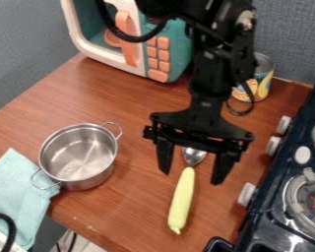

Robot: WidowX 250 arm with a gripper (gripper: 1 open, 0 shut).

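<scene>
My black gripper (191, 169) stands open over the wooden counter, its two fingers apart on either side of a silver spoon (193, 156). Below it a pale yellow corn cob or similar long object (181, 202) lies lengthwise, its upper end near the spoon. I cannot tell whether the fingers touch the counter. To the left sits a steel pot (79, 156) with two handles.
A stove (291, 172) borders the right side. A light blue cloth (19, 187) lies at the lower left. A toy microwave (97, 34) and a can (258, 76) stand at the back. The counter's left middle is occupied by the steel pot.
</scene>
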